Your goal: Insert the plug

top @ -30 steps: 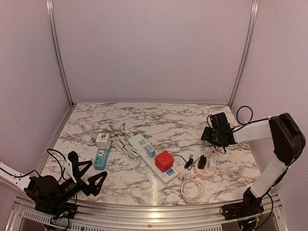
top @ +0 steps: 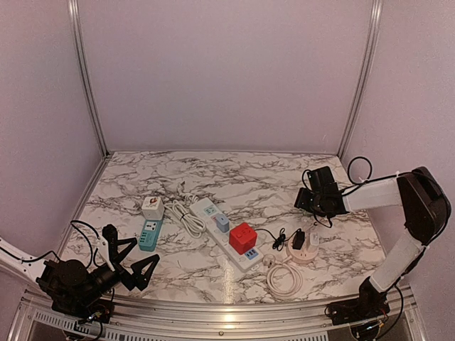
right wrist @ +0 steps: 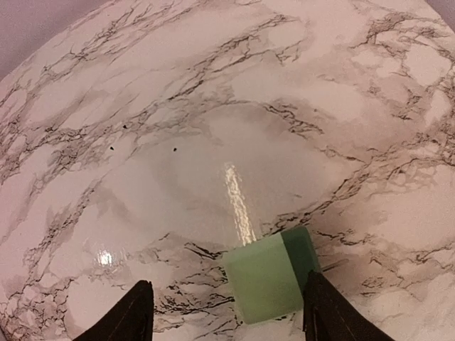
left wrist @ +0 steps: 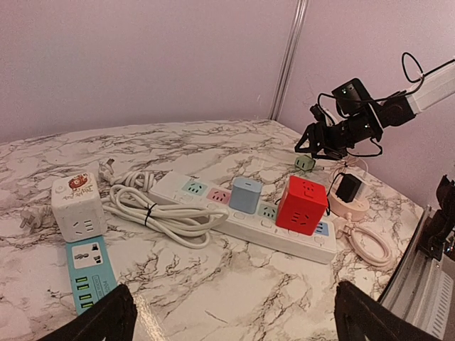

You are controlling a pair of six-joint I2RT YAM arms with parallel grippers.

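A small green cube plug (right wrist: pixel 263 280) lies on the marble table in the right wrist view, below the fingertips of my right gripper, which is part open; the right finger is above its edge. In the top view my right gripper (top: pixel 306 200) is low over the back right. My left gripper (top: pixel 142 266) stands open at the front left, nothing between its fingers. A white power strip (top: pixel 206 209) carries a blue cube (top: pixel 222 223) and a red cube (top: pixel 242 238).
A teal strip (top: pixel 149 234) and white cube (top: pixel 153 207) sit at left, beside coiled white cable (top: pixel 190 222). A round pink socket (top: pixel 303 252) with a black plug (top: pixel 298 239) stands at front right. The back middle is clear.
My right gripper has shifted very slightly at the back right. The left arm and the objects on the table look unchanged.
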